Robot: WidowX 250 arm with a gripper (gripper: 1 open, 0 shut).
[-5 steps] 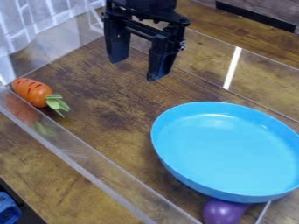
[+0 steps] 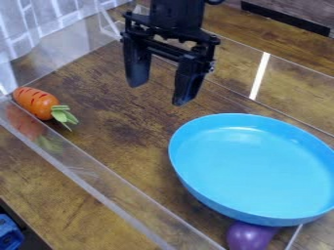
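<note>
My black gripper (image 2: 162, 70) hangs over the wooden surface in the upper middle, its two dark fingers apart with nothing visible between them. An orange toy carrot (image 2: 37, 101) with green leaves lies at the left. A large light-blue oval dish (image 2: 248, 166) sits at the lower right, and a purple round object (image 2: 248, 235) shows below it at the bottom edge.
A clear plastic rim (image 2: 92, 186) runs diagonally along the lower left, with a small dark-blue object (image 2: 8, 232) outside it in the corner. The wood between the carrot and the dish is bare. A white strip (image 2: 259, 76) lies at the upper right.
The gripper has moved slightly downward over the last second. The carrot, dish and purple object have stayed where they were.
</note>
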